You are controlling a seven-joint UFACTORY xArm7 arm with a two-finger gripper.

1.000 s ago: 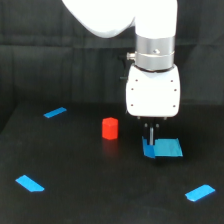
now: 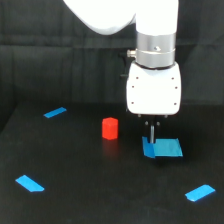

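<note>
My gripper [image 2: 152, 128] points straight down at the right of the middle, its small fingers close above or against a blue object [image 2: 167, 148]. That object has a lighter flat part on the right and a darker part on the left, right below the fingers. Whether they touch it is too small to tell, and so is the gap between the fingers. A red block [image 2: 110, 128] sits on the dark table, to the left of the gripper and apart from it.
Blue strips lie flat on the black table [image 2: 100, 190]: one at the back left [image 2: 55, 112], one at the front left [image 2: 29, 184] and one at the front right [image 2: 200, 193]. Between them the front and middle of the table are clear.
My gripper has shifted very slightly up. The red block and the blue object look unmoved.
</note>
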